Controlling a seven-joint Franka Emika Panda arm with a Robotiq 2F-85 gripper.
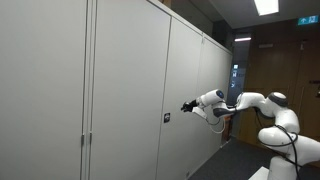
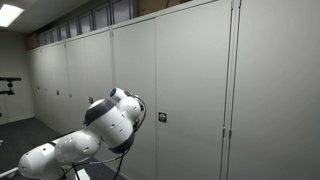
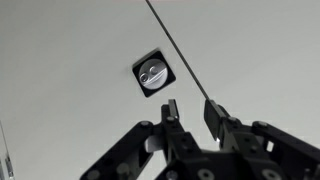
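Observation:
A tall pale cabinet door carries a small black square plate with a round silver latch, in the wrist view just above and left of my fingers. The same latch plate sits near the door's edge in exterior view 1. My gripper points at the cabinet front below the latch, its two dark fingers a little apart. A dark door seam runs down toward the right fingertip. I see nothing clearly held between the fingers, and contact with the door is unclear. The arm hides the gripper in exterior view 2.
More pale cabinet doors line the wall on both sides. The white arm reaches along the cabinet front from the right. Dark floor lies open before the cabinets.

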